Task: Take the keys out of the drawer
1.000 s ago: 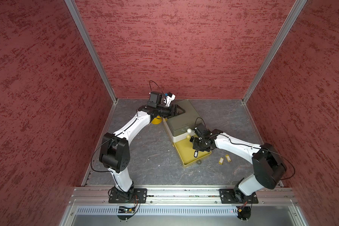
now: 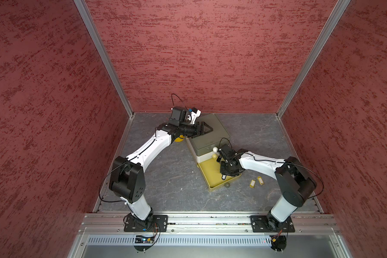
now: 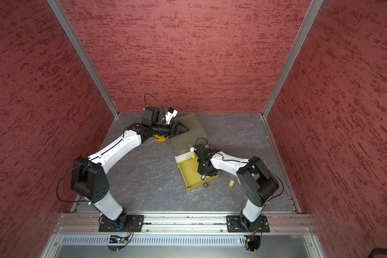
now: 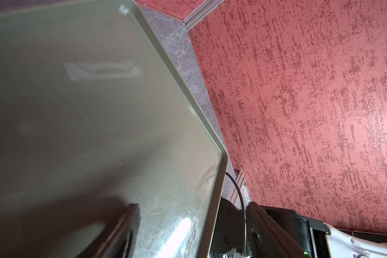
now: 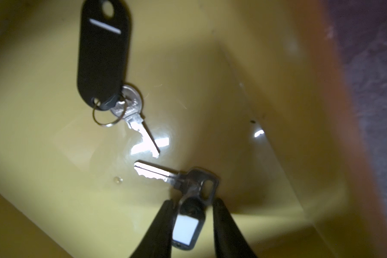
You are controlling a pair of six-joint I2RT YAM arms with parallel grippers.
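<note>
The yellow drawer point(image 2: 208, 176) is pulled out of the grey box point(image 2: 215, 129). In the right wrist view two keys lie in it: one with a black tag point(image 5: 101, 56), the other point(image 5: 154, 172) with a black, white-labelled fob point(image 5: 185, 228). My right gripper is low in the drawer, its part-open fingers on either side of that fob; whether they touch it is unclear. My left gripper hangs over the box's lid, fingers apart, nothing seen between them but the lid and its edge.
White and pale yellow knobs point(image 2: 215, 149) are at the drawer's back. Two yellow tags point(image 2: 252, 183) lie on the table outside, and a small round grey knob is on the drawer's front. Free table surrounds the box. A yellow object point(image 3: 160, 138) is behind my left arm.
My right gripper has moved slightly left and toward the front, lower over the drawer. My left gripper has shifted a little right and down over the lid.
</note>
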